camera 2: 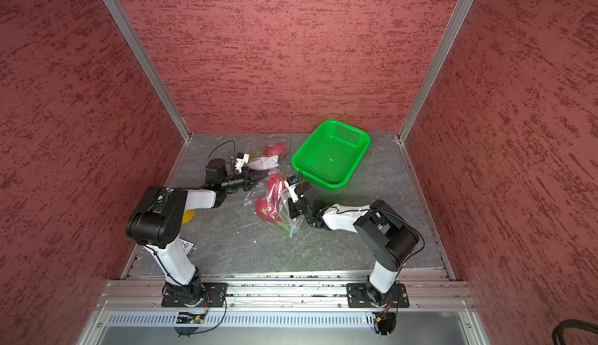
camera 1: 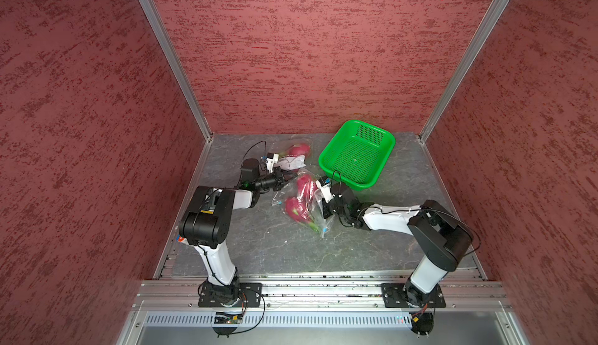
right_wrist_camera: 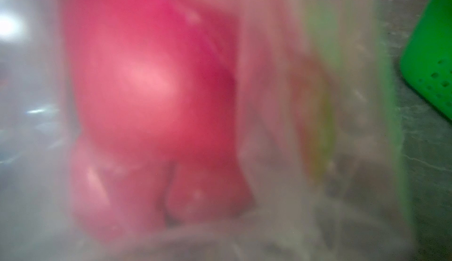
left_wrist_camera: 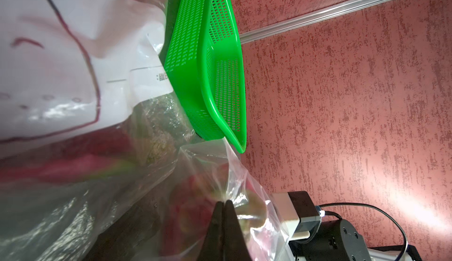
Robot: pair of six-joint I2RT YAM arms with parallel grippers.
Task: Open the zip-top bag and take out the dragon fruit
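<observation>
A clear zip top bag [camera 1: 305,198] with pink dragon fruit [camera 2: 264,210] inside lies mid-table, a second bagged fruit [camera 1: 299,149] with a white label behind it. My left gripper is shut at the bag's upper left, its tips against clear film; whether film is pinched between them is unclear. My right gripper [camera 1: 324,205] is at the bag's right side, apparently shut on the plastic; its fingers are hidden in the blurred right wrist view, where bag and fruit fill most of the picture.
A green perforated basket [camera 1: 386,145] stands at the back right. The table's front middle is clear. A yellow object [camera 2: 187,217] lies at the left, partly behind the left arm.
</observation>
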